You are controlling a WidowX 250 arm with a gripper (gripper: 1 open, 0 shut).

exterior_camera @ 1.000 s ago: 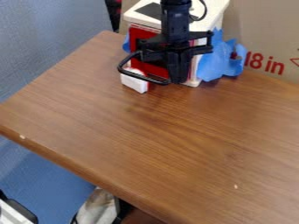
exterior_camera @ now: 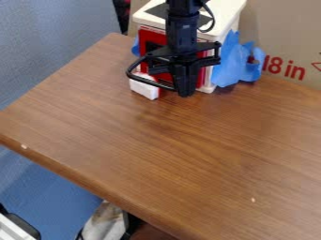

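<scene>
The black gripper (exterior_camera: pixel 185 79) hangs from the arm in front of a white box with a red front (exterior_camera: pixel 156 43), near the back of the wooden table. Its fingertips point down close to the red face, and whether they are open or shut is hard to tell. A small white block (exterior_camera: pixel 143 89) lies at the foot of the red face, just left of the gripper. Blue tape (exterior_camera: pixel 235 64) is stuck around the box's sides.
The wooden table (exterior_camera: pixel 150 159) is clear in front and to the right. A cardboard panel (exterior_camera: pixel 288 42) with red print stands behind. Blue padded surface lies off the table's left edge.
The gripper has shifted slightly, its lower tip reaching a little further down and its upper part tilting a bit. The box and table look unchanged.
</scene>
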